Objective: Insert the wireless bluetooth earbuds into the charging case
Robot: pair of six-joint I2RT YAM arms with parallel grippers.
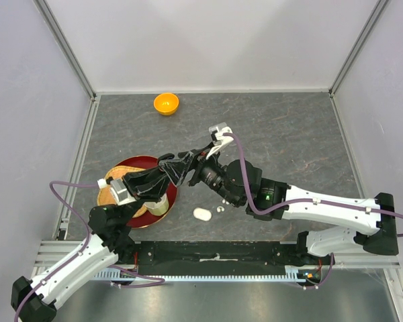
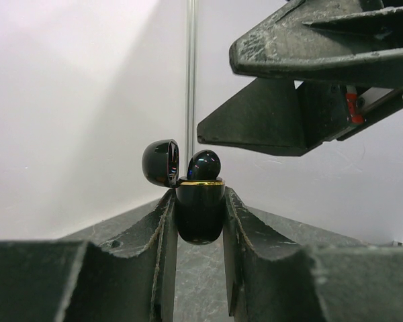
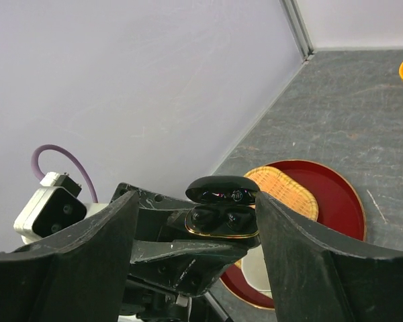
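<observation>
The black charging case [image 2: 200, 211] is held upright with its lid [image 2: 161, 163] raised, my left gripper shut on its body. Two dark earbuds lie side by side inside it in the right wrist view, the left earbud [image 3: 203, 215] and the right earbud [image 3: 238, 219]. An earbud's rounded top [image 2: 205, 165] pokes above the gold rim in the left wrist view. My right gripper is open around the case's open side, nothing gripped between its spread fingers. From above, both grippers meet closely and mostly hide the case.
Below the left gripper sits a red plate [image 1: 140, 162] with a woven mat [image 1: 106, 196] and a pale cup [image 1: 158, 205]. A yellow bowl [image 1: 166, 103] stands at the back. One white oval object [image 1: 202, 214] lies near the front. The right half of the table is clear.
</observation>
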